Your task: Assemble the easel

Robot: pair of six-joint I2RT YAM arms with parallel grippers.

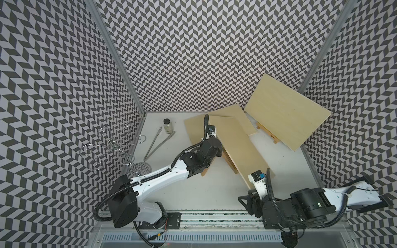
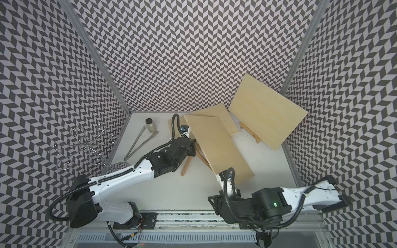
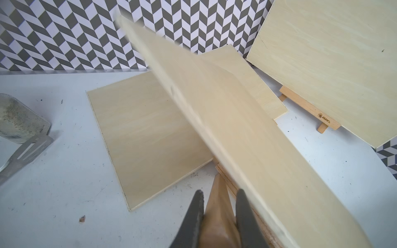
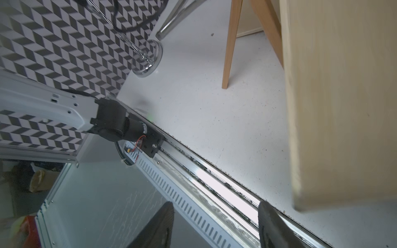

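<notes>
My left gripper is shut on a wooden leg of the near easel [image 4: 231, 45], whose upper part is mostly covered. Over that easel slants a wooden board [image 1: 244, 144], tipped to the right with its face turned upward; no gripper holds it. In the left wrist view this board [image 3: 256, 136] runs from upper left to lower right, blurred along its edge. Its near end [image 4: 343, 124] stands to the right of my right gripper, which is open with nothing between its fingers, low near the table's front edge.
A second easel [image 3: 312, 108] at the back right carries its own board [image 1: 285, 111]. Another board [image 3: 148, 136] lies flat behind the near easel. Tongs [image 1: 153, 144], a jar [image 1: 167, 126] and a wire stand [image 1: 111, 144] occupy the left. The front middle table is bare.
</notes>
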